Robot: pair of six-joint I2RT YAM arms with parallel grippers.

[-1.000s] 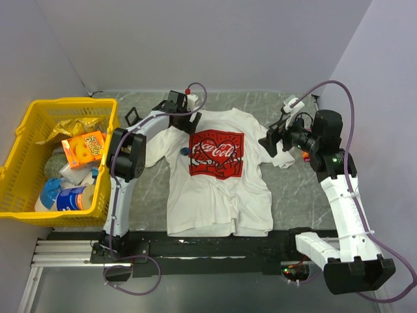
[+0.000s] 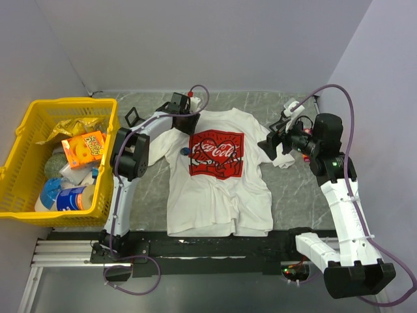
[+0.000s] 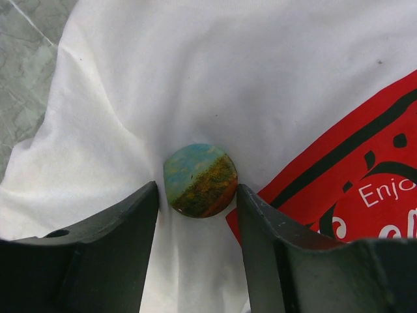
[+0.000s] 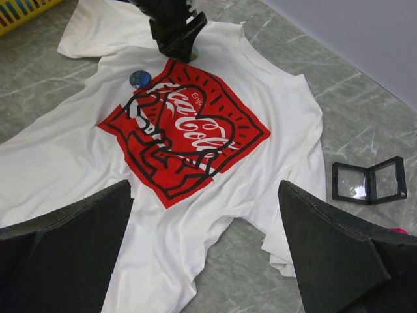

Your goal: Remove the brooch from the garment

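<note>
A white T-shirt (image 2: pixel 215 202) with a red printed panel (image 2: pixel 217 154) lies spread on the table. Near its upper left chest sits a round blue, green and brown brooch (image 3: pixel 201 180), against the cloth. My left gripper is shut on that brooch, one finger at each side of its rim. A second round badge, dark blue (image 4: pixel 140 79), lies on the shirt beside the red panel's edge. Off to the shirt's right, my right gripper (image 2: pixel 273 145) hangs open and empty. Any pin behind the brooch is hidden.
At the left stands a yellow basket (image 2: pixel 111 163) full of packages. A black square frame (image 2: pixel 133 117) lies behind the left arm, and a hinged black frame (image 4: pixel 369 180) sits by the right sleeve. The shirt's lower part is clear.
The left gripper's fingers, spread over the shirt's upper left earlier, have closed onto the brooch. Its arm has shifted slightly to the right. The right arm has barely moved.
</note>
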